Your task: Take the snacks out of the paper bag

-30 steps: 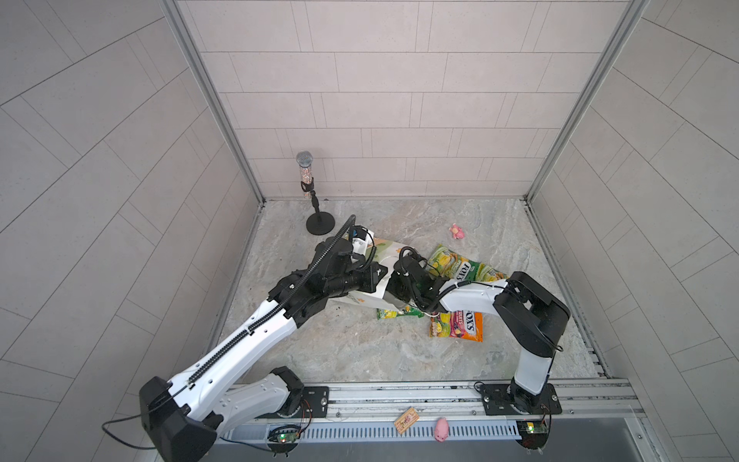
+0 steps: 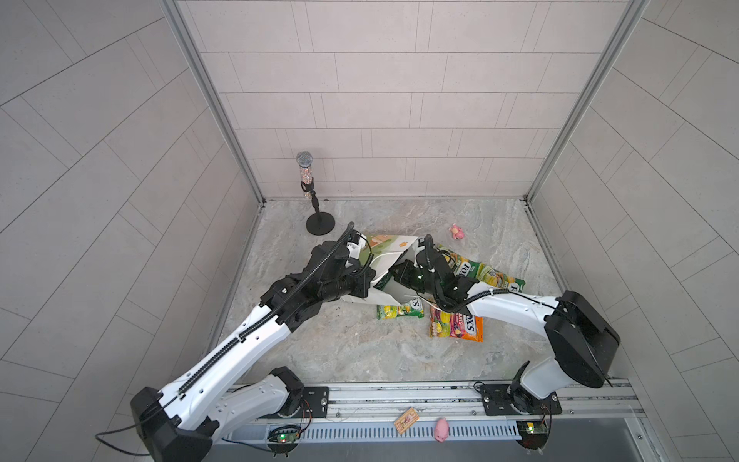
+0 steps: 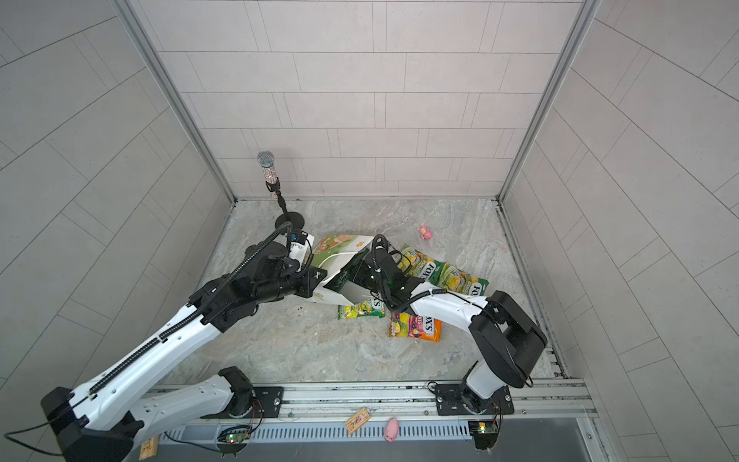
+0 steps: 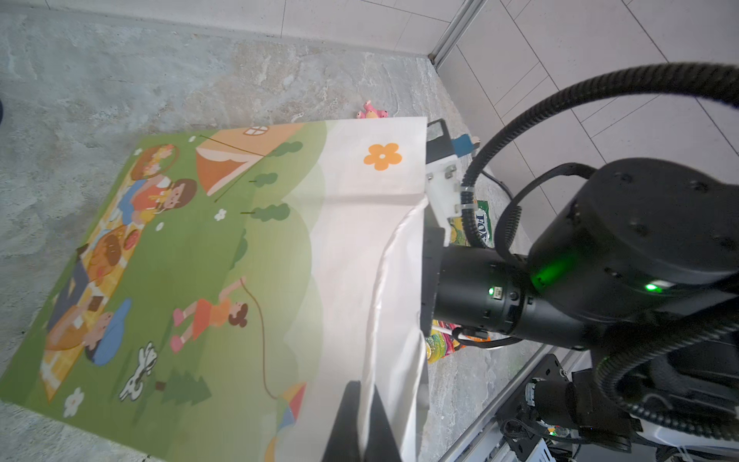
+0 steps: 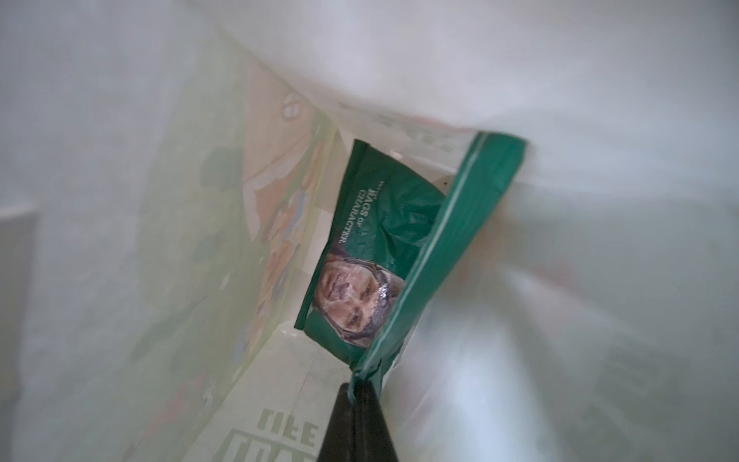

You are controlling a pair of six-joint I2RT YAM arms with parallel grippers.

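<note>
The paper bag, with green picnic artwork and a white rim, lies tipped over with its mouth facing right. My left gripper is shut on the bag's rim. Within the bag, in the right wrist view, is a dark green snack packet printed with a face. My right gripper is shut on one corner of it. From above, part of the green packet shows at the bag's mouth, beside the right wrist. Both sets of fingertips are hidden in the top views.
Several snack packets lie outside: an orange one, a yellow-green one below the bag and FOX'S packets to the right. A microphone stand is at the back left, a pink toy at the back right. The front table is mostly clear.
My right arm has swung and drawn back, and the packet's held corner has come away from the bag's bottom. The left gripper has shifted slightly left.
</note>
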